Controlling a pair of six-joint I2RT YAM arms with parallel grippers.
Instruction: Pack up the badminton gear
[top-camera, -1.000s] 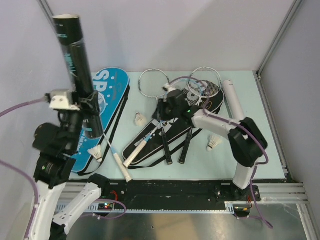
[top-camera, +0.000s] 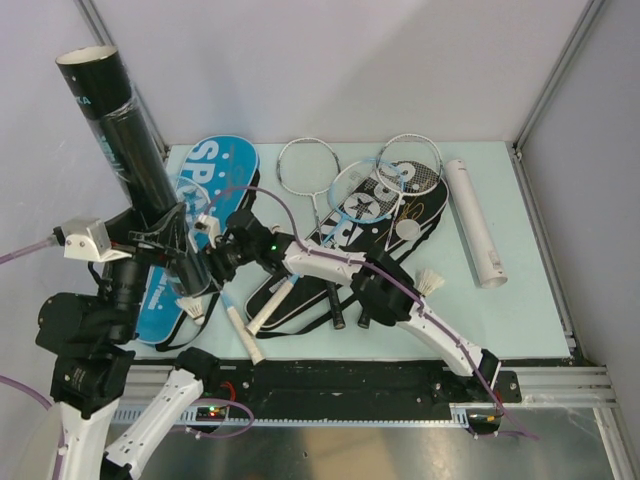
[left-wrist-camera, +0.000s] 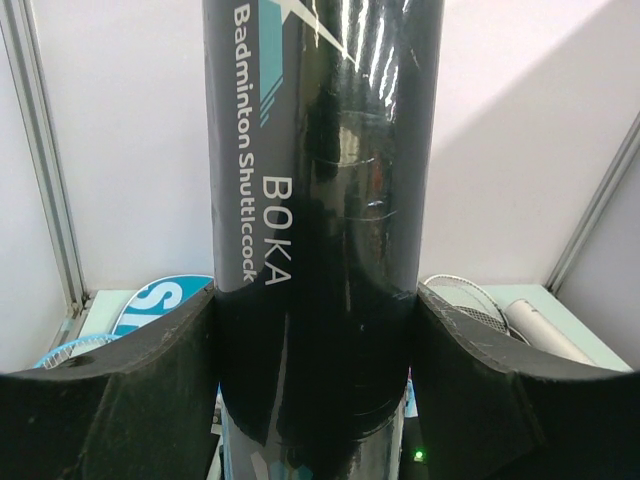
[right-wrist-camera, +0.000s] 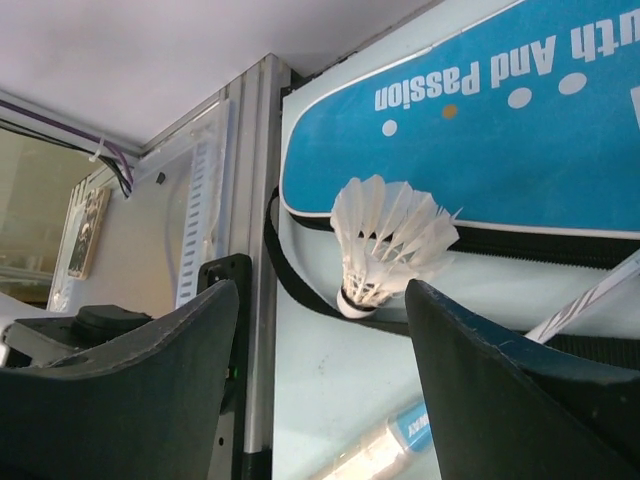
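A black shuttlecock tube (top-camera: 118, 150) is raised at the left, its top mouth open and empty-looking. My left gripper is shut around it, one finger on each side of the "BOKA" lettering. My right gripper stands open, above a white shuttlecock (right-wrist-camera: 385, 245) seen beyond and between its fingertips. That shuttlecock lies beside the blue racket bag (right-wrist-camera: 500, 130). In the top view another shuttlecock (top-camera: 429, 281) rests at the right. A black racket bag (top-camera: 300, 290) lies mid-table with several rackets on it, including a blue one (top-camera: 366, 191).
A white tube (top-camera: 476, 225) lies along the right side of the table. A racket's wooden-coloured handle (top-camera: 243, 334) points to the front edge beside the blue bag. Bare table (top-camera: 490, 325) shows at the front right.
My right arm has swept left across the table toward the blue bag. My left gripper keeps the tube; the tube's top swung left.
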